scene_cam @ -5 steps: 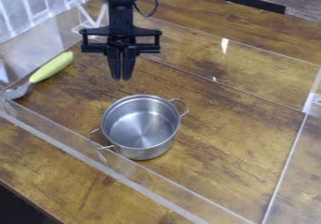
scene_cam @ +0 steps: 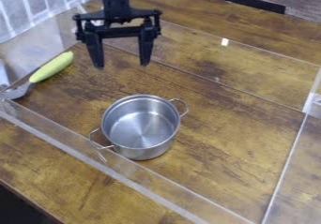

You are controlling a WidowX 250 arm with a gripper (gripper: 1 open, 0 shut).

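Note:
My black gripper point(scene_cam: 122, 59) hangs open at the upper middle, its two fingers apart with nothing between them. It is above and behind a steel pot point(scene_cam: 141, 126) with two wire handles, which stands empty in the lower middle. A metal utensil with a yellow-green handle point(scene_cam: 53, 67) lies at the left, to the left of my gripper.
Clear low walls border the wooden table point(scene_cam: 232, 115). A metal object point(scene_cam: 15, 89) lies at the far left, partly hidden. The right and back of the table are mostly clear.
My gripper has opened wider and moved a little to the left. The pot and the yellow-green object stay where they were.

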